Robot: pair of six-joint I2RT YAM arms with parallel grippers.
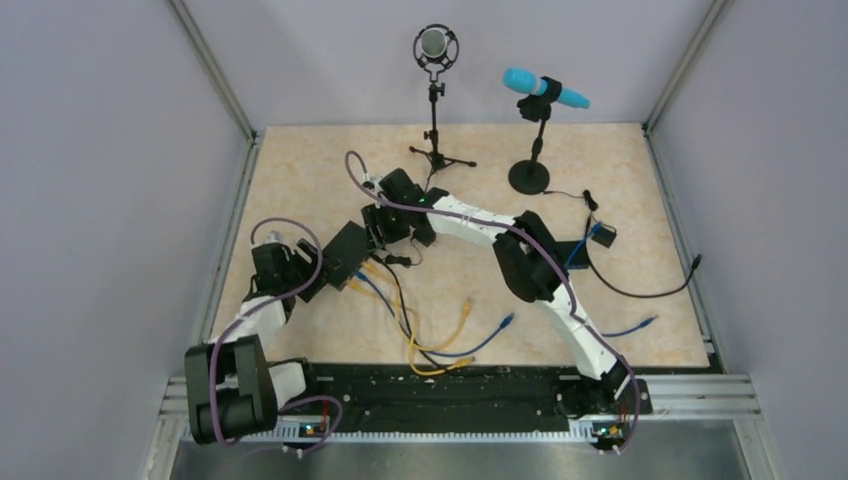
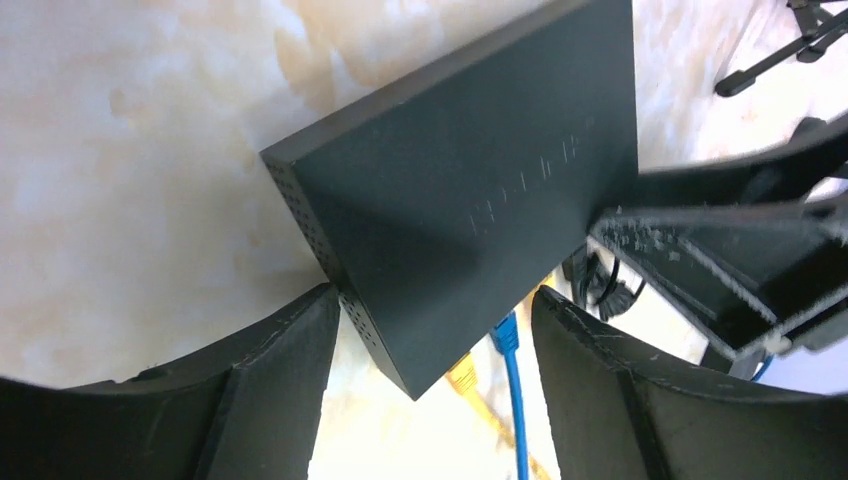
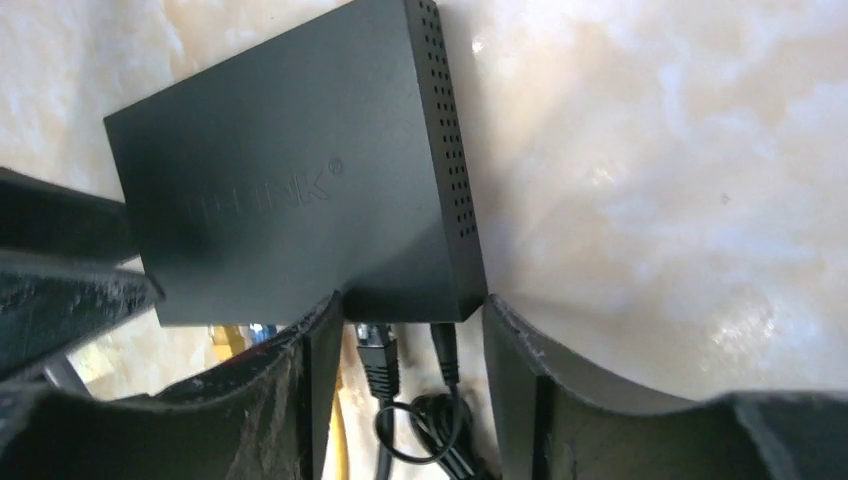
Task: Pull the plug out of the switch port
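Note:
The black switch point(image 1: 346, 252) lies on the left of the table, with yellow, blue and black cables along one side. My left gripper is part open around one end of the switch. My right gripper stands part open at the other end, its fingertips at the switch's edge beside a black network plug point(image 3: 376, 355) and a thin black lead point(image 3: 445, 365). Whether either gripper grips firmly is unclear.
Two microphone stands point(image 1: 433, 130) stand at the back. Cables and a small adapter point(image 1: 603, 236) lie at the right. Bare table surrounds the switch on the upper left.

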